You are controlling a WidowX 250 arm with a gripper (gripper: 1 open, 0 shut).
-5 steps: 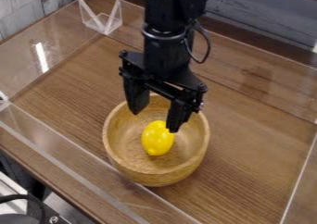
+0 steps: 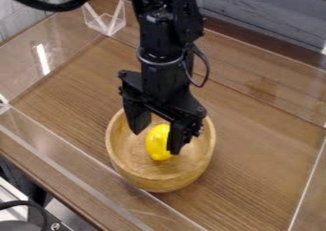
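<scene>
A wooden bowl [image 2: 160,178] sits on the wooden table in the lower middle, with a yellow object [image 2: 160,146] inside it. My black gripper [image 2: 156,120] hangs over the bowl's back part, its fingers spread wide to either side above the yellow object, which shows below it. Nothing shows held between the fingers; their tips partly hide the bowl's back rim.
A clear plastic piece [image 2: 106,15] stands at the back left. The table [image 2: 261,130] is clear to the right and left of the bowl. A black cable lies at the lower left edge.
My gripper has come slightly forward and down over the bowl, its right finger lower than before. The bowl and the yellow object look nearly unchanged.
</scene>
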